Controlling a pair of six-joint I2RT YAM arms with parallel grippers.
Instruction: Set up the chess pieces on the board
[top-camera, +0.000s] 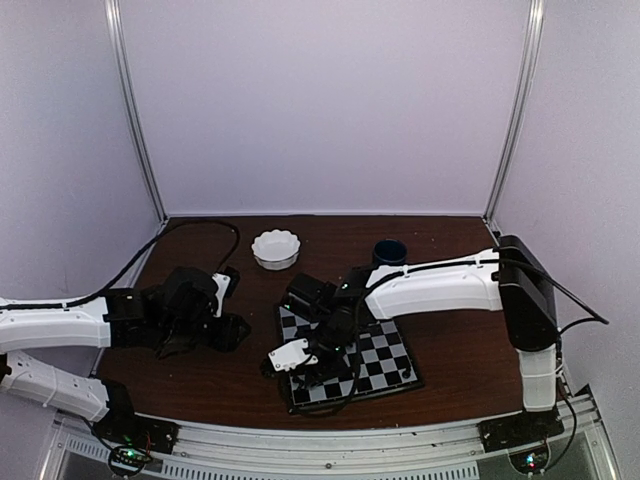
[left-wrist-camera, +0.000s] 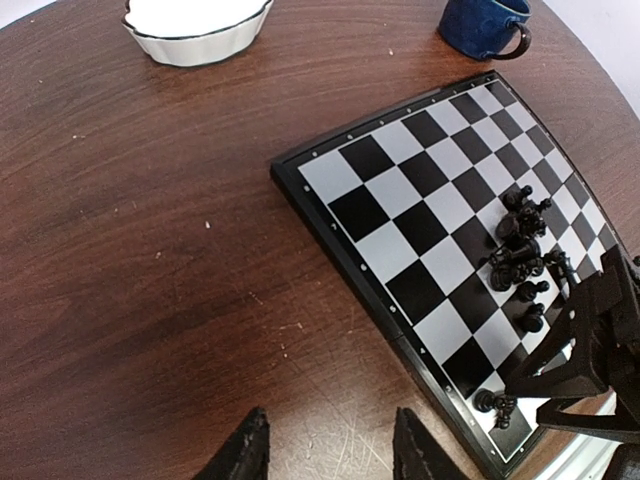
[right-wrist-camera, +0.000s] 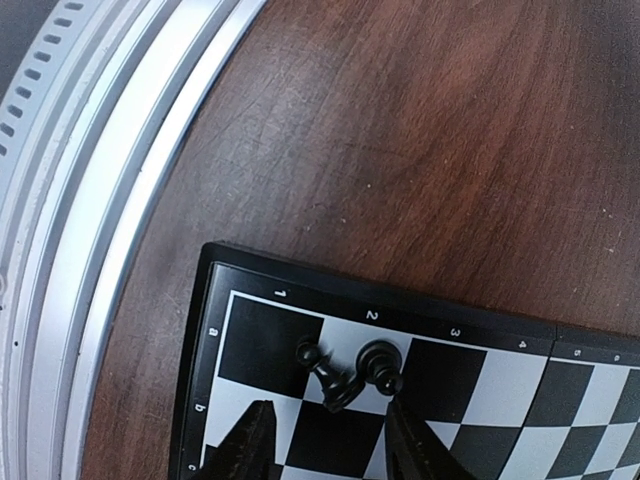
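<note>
The checkered board (left-wrist-camera: 410, 225) lies flat on the brown table. At its near-left corner, two black pieces are close together: one lies tipped over (right-wrist-camera: 331, 380), and another stands upright beside it (right-wrist-camera: 380, 366). My right gripper hangs over that corner, its fingers parted with nothing between them. In the left wrist view its dark fingers (left-wrist-camera: 565, 375) reach in from the right, near the pair. A cluster of several black pieces (left-wrist-camera: 520, 240) lies jumbled mid-board. Off the board's left side, over bare table, my left gripper stands open and empty.
A white fluted bowl (top-camera: 275, 249) sits behind the board, and a dark blue mug (top-camera: 389, 252) is at the back right. Bare table fills the left side. A metal rail (top-camera: 330, 436) runs along the front edge.
</note>
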